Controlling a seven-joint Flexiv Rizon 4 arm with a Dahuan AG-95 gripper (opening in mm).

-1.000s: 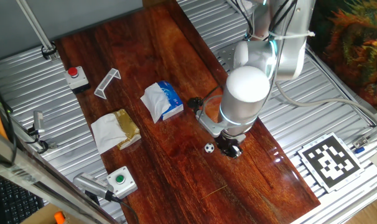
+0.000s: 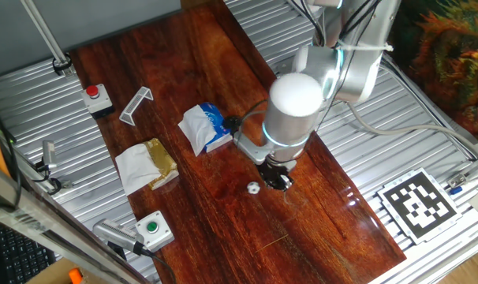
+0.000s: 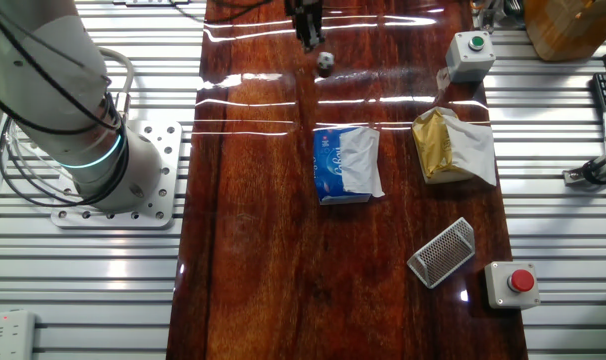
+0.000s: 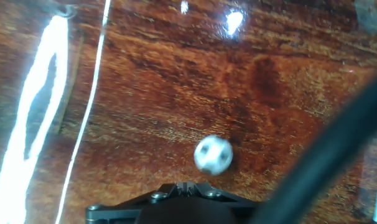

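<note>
A small white ball with dark patches [image 2: 253,188] rests on the dark wooden table, just left of my gripper [image 2: 280,183]. In the wrist view the same ball [image 4: 213,155], slightly blurred, shows a little ahead and right of the fingertips, with bare wood between. My gripper is shut there, its black fingers meeting with nothing visible between them. From the second exterior view, the ball [image 3: 325,60] appears close beside the gripper tip [image 3: 310,42]; whether they touch cannot be told from there.
A blue-and-white tissue pack [image 3: 341,165] and a gold-and-white pack [image 3: 443,147] lie on the table. Around them are a metal grater-like piece [image 3: 443,253], a red-button box [image 3: 512,285] and a green-button box [image 2: 154,230]. Wood in front of the ball is clear.
The ball has shifted left in exterior view 1. My gripper and arm have moved left too, remaining beside it. The packs have not moved.
</note>
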